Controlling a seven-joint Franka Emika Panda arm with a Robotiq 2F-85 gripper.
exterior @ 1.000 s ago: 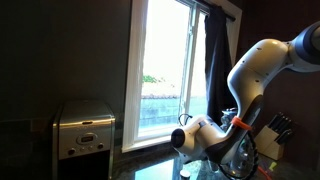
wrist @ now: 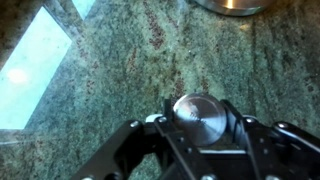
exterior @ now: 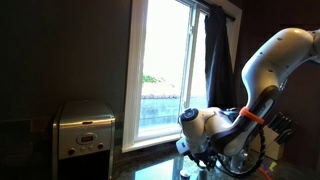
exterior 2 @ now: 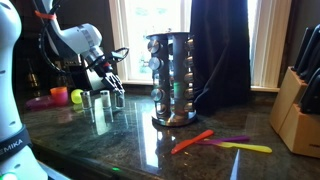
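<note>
A small jar with a round silver lid [wrist: 200, 118] sits between the fingers of my gripper, which is shut on it. In the wrist view the lid faces the camera and hides most of the jar below. Exterior view 2 has the gripper [exterior 2: 115, 84] low over the counter's left side, among small clear jars [exterior 2: 102, 110]. Whether the held jar touches the counter I cannot tell. In exterior view 1 the hand [exterior: 200, 128] is in front of the window, its fingers small and dark.
A round spice rack [exterior 2: 175, 75] filled with jars stands right of the gripper. Red, purple and yellow utensils [exterior 2: 192, 141] lie on the dark stone counter [exterior 2: 140, 155]. A knife block [exterior 2: 300, 110] is at the right, a silver appliance at the left of exterior view 1.
Over the last second the hand has shifted a little rightward and upward in exterior view 1, and its tilt has changed. The arm's elbow has moved right and higher.
</note>
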